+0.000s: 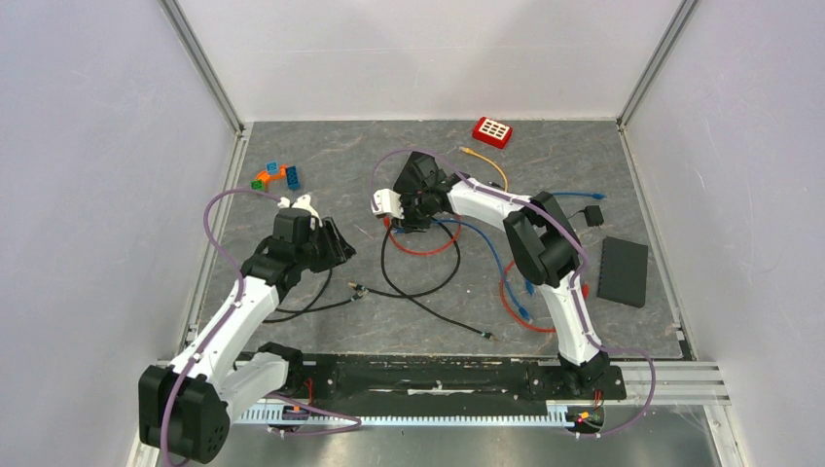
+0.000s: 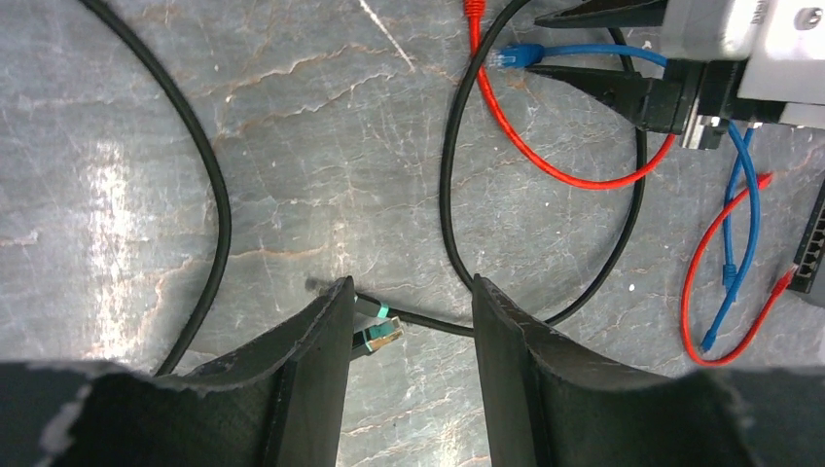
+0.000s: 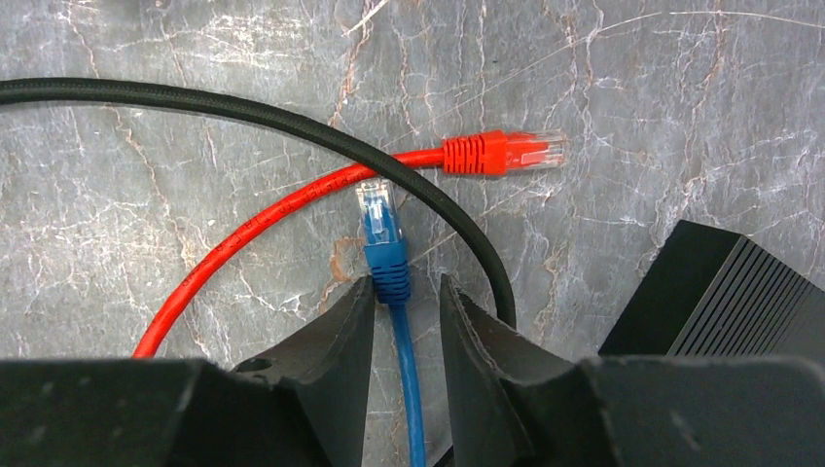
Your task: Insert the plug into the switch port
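A blue network plug (image 3: pixel 384 243) with a clear tip lies on the grey table in the right wrist view. My right gripper is partly open around its boot; the left finger is very close to it, with a gap on the other side. Seen in the left wrist view, the same blue plug (image 2: pixel 519 55) lies between those fingers. A black box with a row of ports (image 2: pixel 809 243) shows at that view's right edge, apparently the switch. My left gripper stands open, above the ends of black cables (image 2: pixel 375 336), holding nothing.
Beside the blue plug lie a red plug (image 3: pixel 501 153) and a black cable (image 3: pixel 292 122). A ribbed black box (image 3: pixel 730 297) is close to the right gripper. More blue cable (image 1: pixel 496 258), a yellow cable (image 1: pixel 484 159) and a red keypad (image 1: pixel 492 131) lie around.
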